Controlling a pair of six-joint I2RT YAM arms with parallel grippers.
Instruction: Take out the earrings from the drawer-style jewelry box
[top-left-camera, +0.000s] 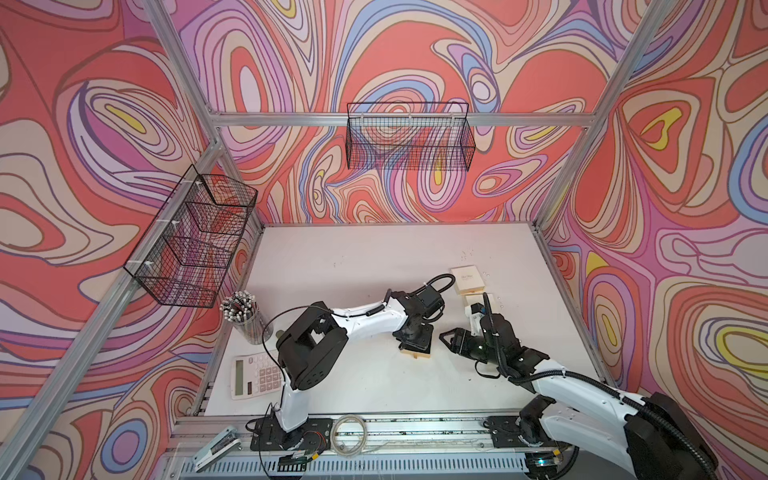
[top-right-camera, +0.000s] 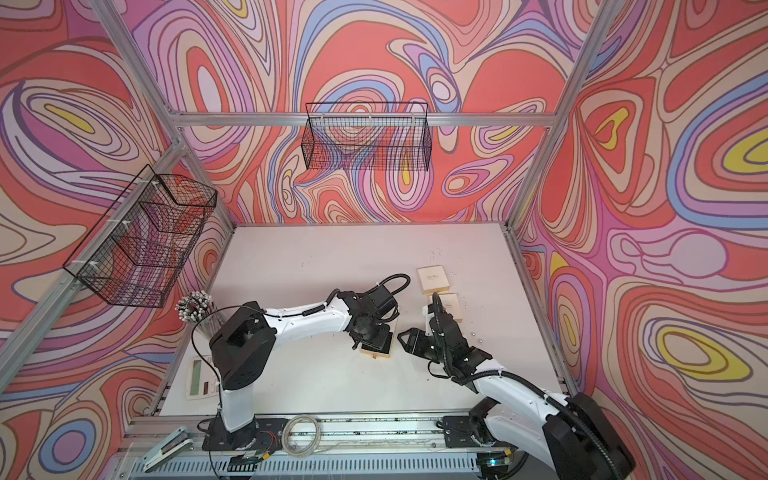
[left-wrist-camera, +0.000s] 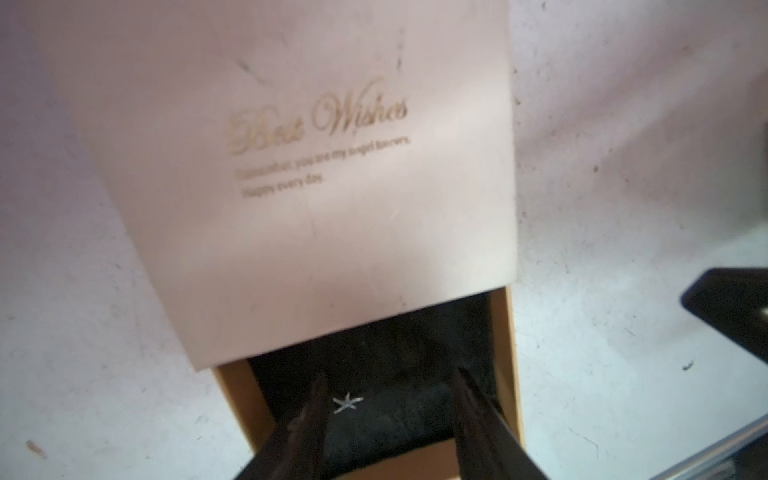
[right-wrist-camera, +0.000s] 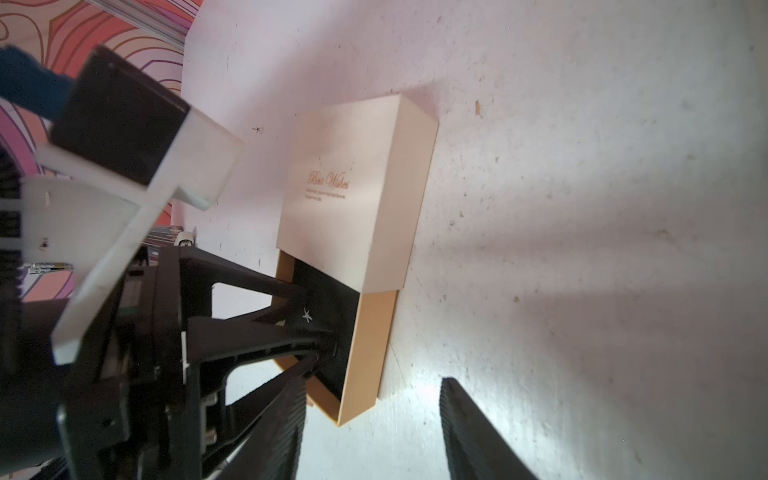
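Note:
The cream jewelry box (right-wrist-camera: 344, 180), printed "Best Wishes", lies on the table with its drawer (left-wrist-camera: 500, 344) partly pulled out. Against the drawer's black lining shows one small silver star earring (left-wrist-camera: 347, 402); any other earring is hidden or not visible. My left gripper is open over the drawer, its fingers on either side of the star, nothing seen held. From the right wrist view, the left fingers (right-wrist-camera: 264, 344) reach into the open drawer. To the box's right, my right gripper stands apart from it with its fingers spread, bare table between them.
Two more cream boxes, a rear one (top-right-camera: 433, 279) and one nearer (top-right-camera: 450, 304), lie behind the right arm. A pale calculator (top-left-camera: 256, 375) and a cup of pens stand at the left edge. The table's front middle is clear.

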